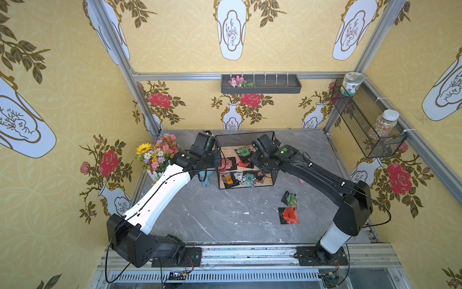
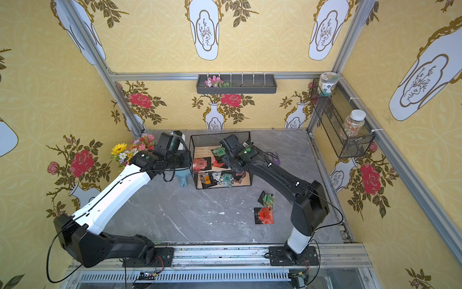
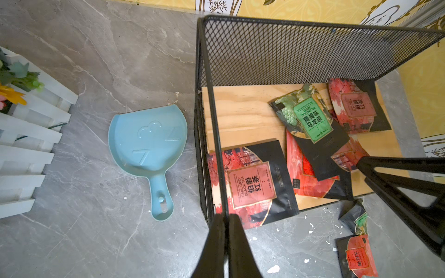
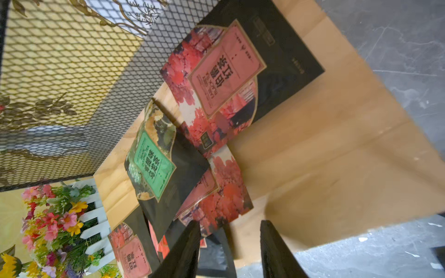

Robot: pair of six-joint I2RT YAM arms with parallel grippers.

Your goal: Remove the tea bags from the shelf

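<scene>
Tea bags lie on a wooden board in a mesh shelf: green grape oolong (image 3: 313, 121), Earl Grey (image 3: 248, 183) at the left, a red one (image 3: 352, 104) at the back right, more underneath and on a front tier (image 1: 230, 180). My left gripper is shut at the shelf's left frame bar; whether anything is between its fingers is unclear. My right gripper is open above the upper board, over the overlapping bags, with nothing held.
Two tea bags (image 1: 289, 215) lie on the counter at front right. A blue dustpan (image 3: 143, 139) and a flower planter (image 1: 156, 159) are left of the shelf. The front middle counter is mostly clear.
</scene>
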